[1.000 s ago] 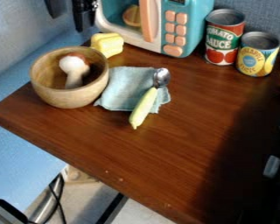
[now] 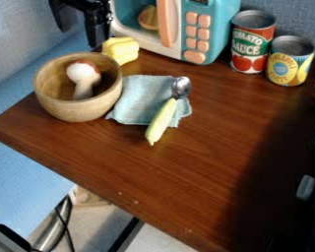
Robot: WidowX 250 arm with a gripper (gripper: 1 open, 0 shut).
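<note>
At the top left, my black gripper (image 2: 84, 14) is partly cut off by the frame's edge, above a yellow block (image 2: 121, 49). Whether it is open or shut is unclear. A wooden bowl (image 2: 71, 110) holds a pale object with a red part (image 2: 84, 77). On a light blue cloth (image 2: 129, 106) lies a spoon with a pale yellow handle (image 2: 161, 122).
A toy microwave (image 2: 205, 30) stands at the back with something inside. A tomato sauce can (image 2: 250, 44) and a yellow-labelled can (image 2: 287, 64) stand at the back right. The wooden table's front (image 2: 160, 187) is clear.
The gripper at the top left has shifted slightly. The objects on the table have not visibly moved.
</note>
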